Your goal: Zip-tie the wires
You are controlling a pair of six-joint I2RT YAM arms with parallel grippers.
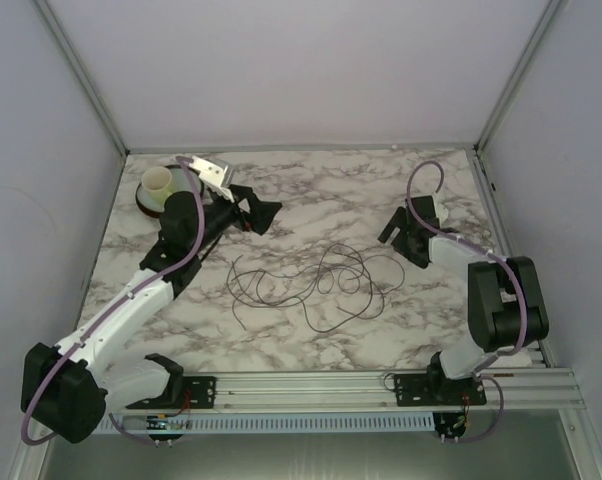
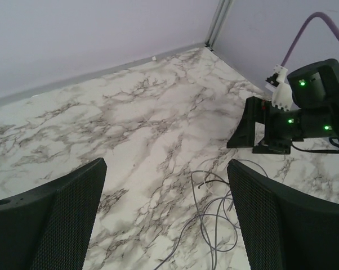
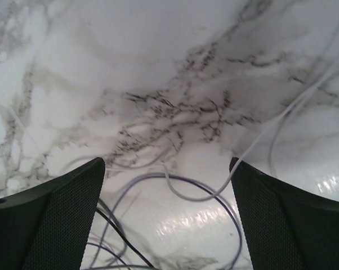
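A loose tangle of thin dark wires lies across the middle of the marble table. Above and left of it, in the top view, hovers my left gripper, its fingers apart with nothing between them. My right gripper hangs over the tangle's right end, also open. In the right wrist view, dark wires loop below and between the fingers, and a pale thin strand runs from the upper right to the right finger; what it is I cannot tell. The left wrist view shows several wires beyond its right finger.
A yellowish cup sits on a dark-rimmed plate at the far left, behind the left arm. Walls enclose the table at the back and sides. The table's back middle is clear.
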